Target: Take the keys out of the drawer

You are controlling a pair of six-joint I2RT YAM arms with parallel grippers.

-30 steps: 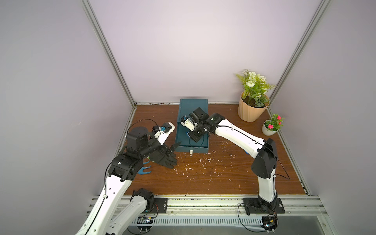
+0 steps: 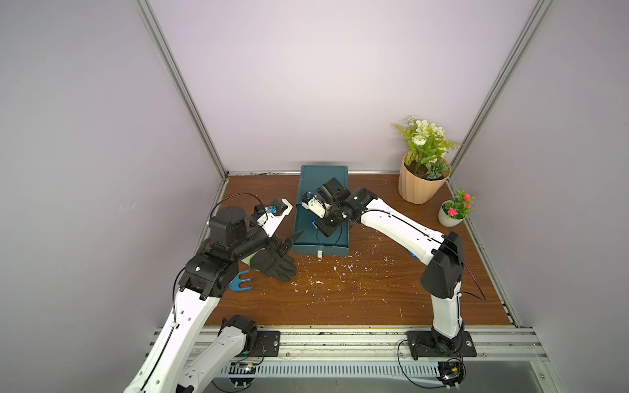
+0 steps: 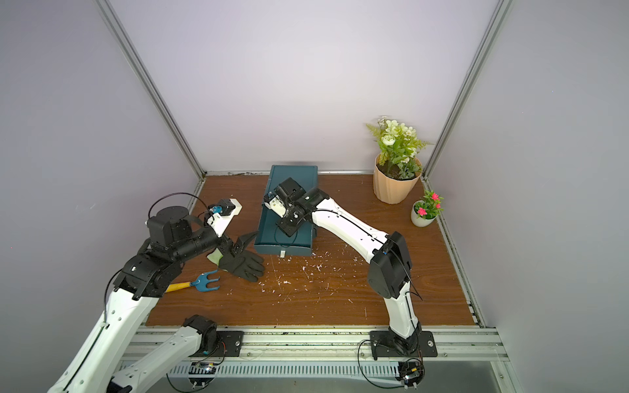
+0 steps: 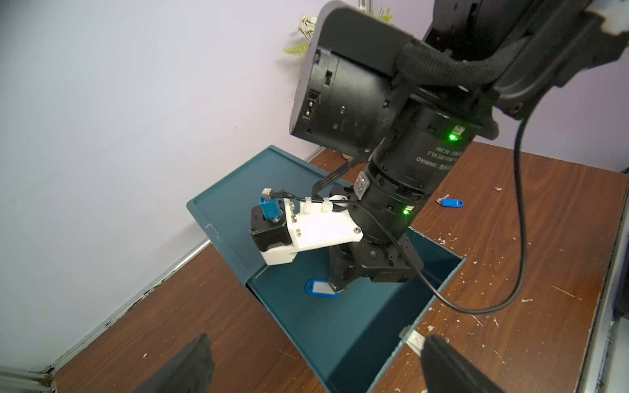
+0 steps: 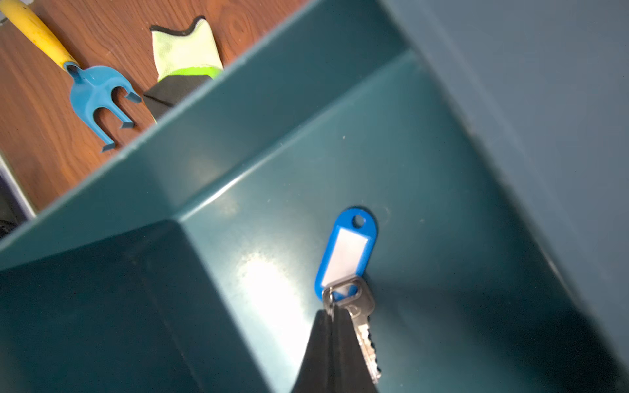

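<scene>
The teal drawer (image 2: 324, 251) is open on the table. Inside it, in the right wrist view, lie a silver key (image 5: 363, 321) and its ring with a blue tag (image 5: 344, 255). My right gripper is down in the drawer, shut, its fingertips at the key ring; whether the ring is between them I cannot tell. My left gripper stands open outside the drawer at its front left, with nothing between its fingers.
A dark glove (image 3: 242, 265) and a blue fork (image 3: 203, 283) lie to the left. Two potted plants (image 2: 422, 186) stand at the back right. Another blue tag (image 4: 450, 203) lies on the table right of the drawer.
My left arm has drawn slightly back to the left and up. The right arm has shifted very slightly upward.
</scene>
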